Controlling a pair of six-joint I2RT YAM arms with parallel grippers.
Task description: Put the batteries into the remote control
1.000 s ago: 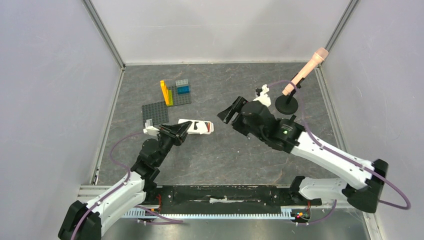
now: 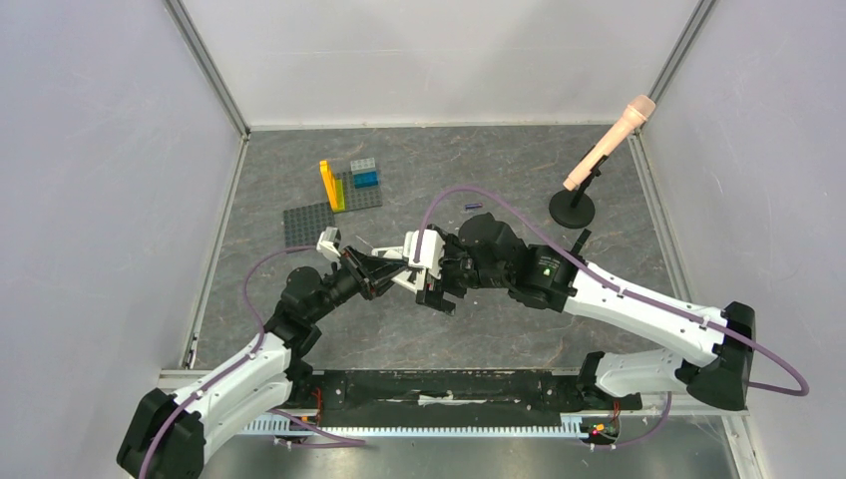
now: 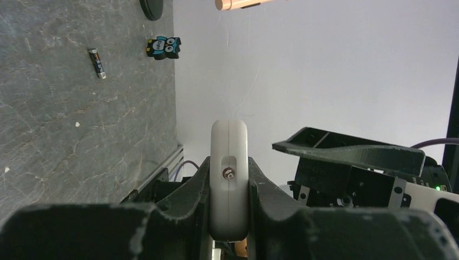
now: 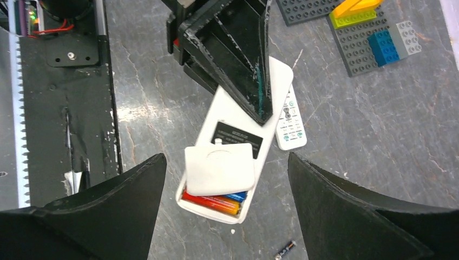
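Note:
My left gripper (image 2: 384, 264) is shut on a white remote (image 4: 268, 142), holding it up by one end in the right wrist view. Near its other end, a loose-looking white cover (image 4: 219, 168) lies over the battery compartment, where a red battery (image 4: 211, 202) and a blue battery (image 4: 235, 195) show at the edge. My right gripper is open directly over this compartment end, fingertips either side of it. A smaller white remote (image 4: 290, 127) lies on the table behind. A loose battery (image 3: 96, 63) lies on the table.
Lego baseplates with yellow and blue bricks (image 2: 365, 180) stand at the back left. A microphone on a stand (image 2: 571, 207) is at the back right. An owl-shaped item (image 3: 163, 48) lies on the table. Bare table surrounds these.
My right arm has come left and over the held remote, with its wrist turned. My left gripper has moved slightly right with the remote, which now looks more angled.

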